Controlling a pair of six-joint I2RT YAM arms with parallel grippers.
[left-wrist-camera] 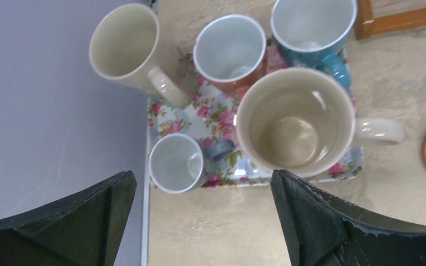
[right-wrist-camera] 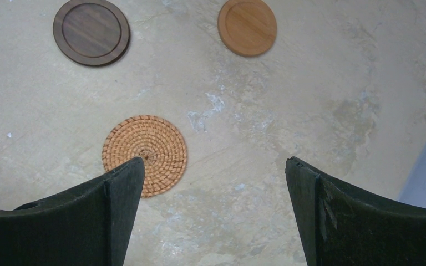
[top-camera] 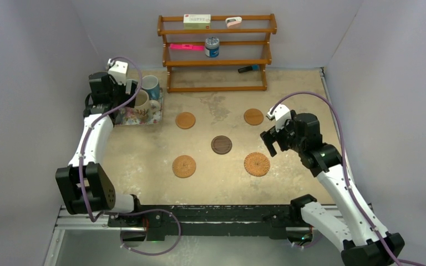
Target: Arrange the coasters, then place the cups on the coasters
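Several cups crowd a floral tray [left-wrist-camera: 169,121] at the back left. In the left wrist view a wide cream cup [left-wrist-camera: 297,124] is nearest on the right, its handle to the right; a small grey cup [left-wrist-camera: 176,163] is lower left. Behind them are a tall cream cup [left-wrist-camera: 127,41], a pinkish cup [left-wrist-camera: 230,50] and a blue cup [left-wrist-camera: 313,27]. My left gripper hangs open over the tray's front side, nothing between its fingers. My right gripper is open and empty above the table, near a woven coaster [right-wrist-camera: 150,149].
Other coasters lie flat: a dark one [top-camera: 221,144] in the middle, plain wooden ones [top-camera: 185,120] [top-camera: 253,116] behind, another woven one [top-camera: 184,166] at front left. A wooden rack [top-camera: 216,62] stands at the back. Table between coasters is bare.
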